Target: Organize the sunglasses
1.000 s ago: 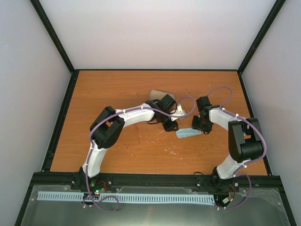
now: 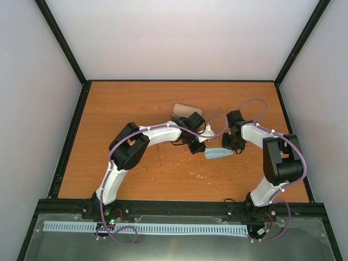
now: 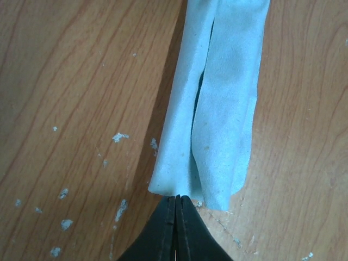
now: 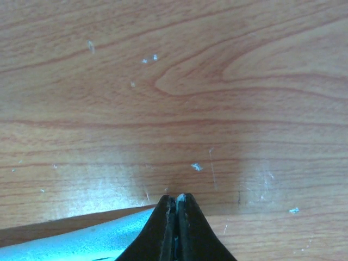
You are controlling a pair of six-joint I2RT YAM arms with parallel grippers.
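Observation:
A light blue folded cloth [image 2: 216, 153] lies flat on the wooden table between my two grippers; in the left wrist view its long folds [image 3: 223, 109] run away from me. My left gripper is shut at the cloth's near end, with nothing visible held between its fingers. My right gripper is shut on the other end of the cloth [image 4: 98, 239], whose edge shows at its fingertips. No sunglasses can be made out in these views.
A tan case-like object [image 2: 185, 109] lies behind my left arm, partly hidden by it. The table's left side and front middle are clear. Purple cables loop over both arms.
My left gripper has moved slightly down toward the table over the last second. The right arm and the cloth look nearly unchanged.

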